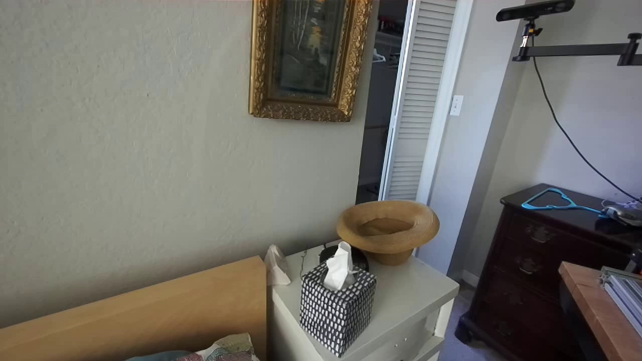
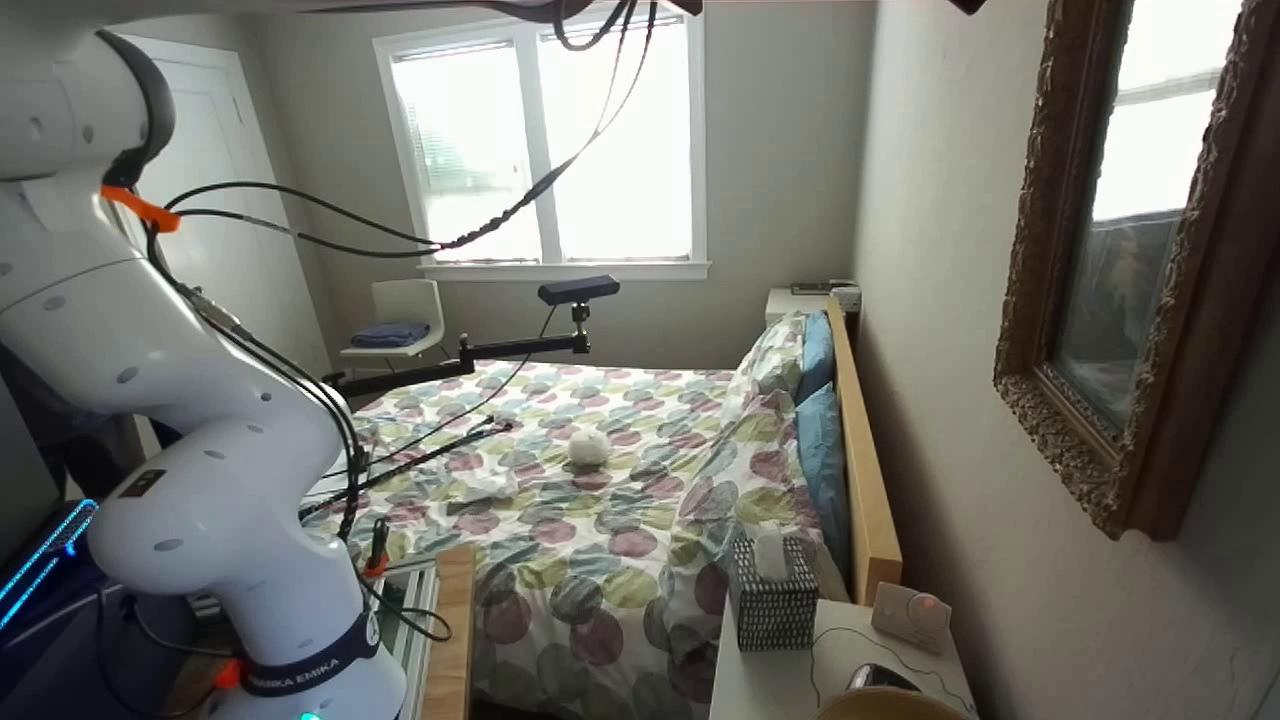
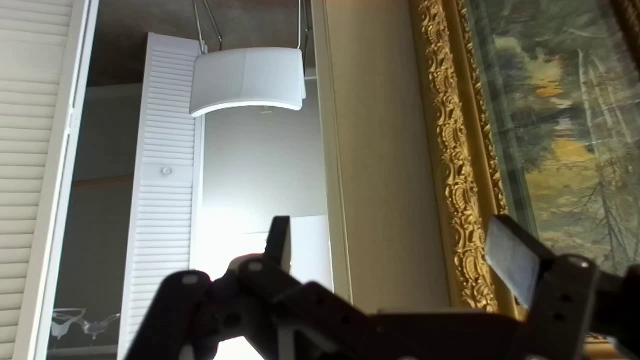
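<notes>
In exterior view 1 a tan hat (image 1: 388,228) rests upside down on the white nightstand (image 1: 415,289), its brim up and its hollow showing. A sliver of the hat (image 2: 888,704) shows at the bottom edge of exterior view 2. My gripper stands open in the wrist view, its fingers wide apart and nothing between them. Behind it are the wall, the gold-framed painting (image 3: 570,132) and the closet opening. Neither exterior view shows the gripper; the arm (image 2: 228,480) rises at the left of exterior view 2.
A patterned tissue box (image 1: 338,307) stands on the nightstand beside the hat, with a round black object (image 1: 359,258) behind it. The wooden headboard (image 1: 180,301) borders the nightstand. The painting's frame (image 3: 462,180) is on the gripper's right side. Some nightstand top is clear near its front right.
</notes>
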